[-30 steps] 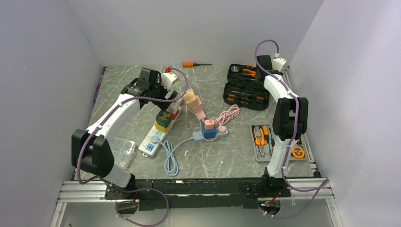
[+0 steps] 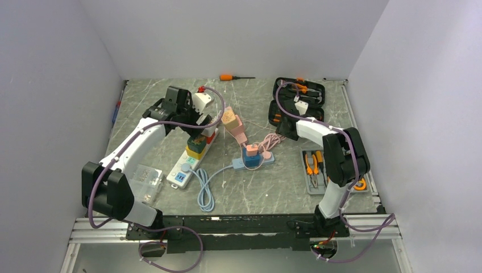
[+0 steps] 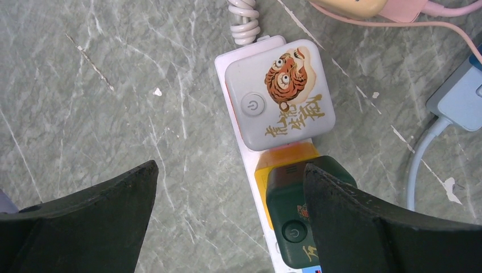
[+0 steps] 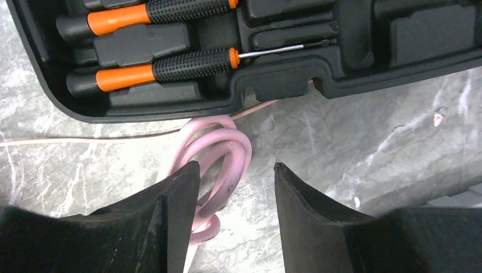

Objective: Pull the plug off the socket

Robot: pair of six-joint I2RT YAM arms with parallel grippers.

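Observation:
My left gripper [image 2: 200,124] is open above the white power strip [image 2: 178,175], which carries a dark green plug [image 3: 301,233] on a yellow one and a white tiger-printed plug [image 3: 267,102] on a red one. In the left wrist view its fingers flank the green plug's area, holding nothing. A blue strip [image 2: 267,160] holds blue and pink plugs; a pink strip [image 2: 240,138] carries a beige plug [image 2: 229,118]. My right gripper [image 2: 284,133] is open over the pink coiled cable [image 4: 221,170], with nothing held.
A black toolkit case [image 4: 273,85] lies at the back right, a tool tray [image 2: 312,187] at the front right. A screwdriver [image 2: 227,77] lies at the back, a clear box [image 2: 145,182] at the left. The front middle surface is fairly clear.
My right arm has swung from the far back right, leftward and forward to over the pink cable coil. The left arm has shifted only slightly.

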